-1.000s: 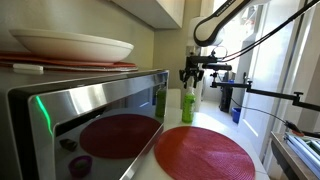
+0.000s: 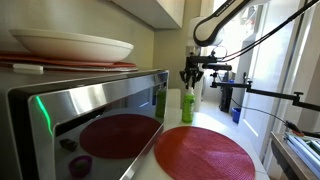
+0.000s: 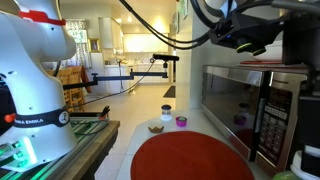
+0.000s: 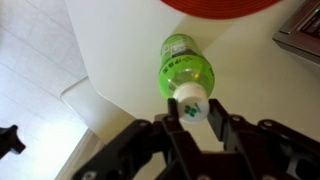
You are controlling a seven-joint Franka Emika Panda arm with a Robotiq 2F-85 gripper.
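Observation:
A green bottle point(image 2: 188, 107) with a pale cap stands upright on the white counter, just beyond the red round mat. Over it hangs my gripper point(image 2: 191, 77), fingers pointing down and a small distance above the cap. From the wrist, the bottle's white cap point(image 4: 190, 103) and green body point(image 4: 183, 66) appear just ahead of the fingers. My gripper has its dark fingers there, above the bottle's white cap. In exterior view 2 the arm reaches across the top, and the fingertips cannot be made out clearly.
The red mat point(image 3: 190, 160) covers much of the counter. Beside it stands a microwave point(image 3: 232, 97) with a reflective door. A small white jar point(image 3: 167, 110), a pink-purple jar point(image 3: 181, 121) and a brown item point(image 3: 155, 128) sit at the far end. A white bowl rests on top of the microwave.

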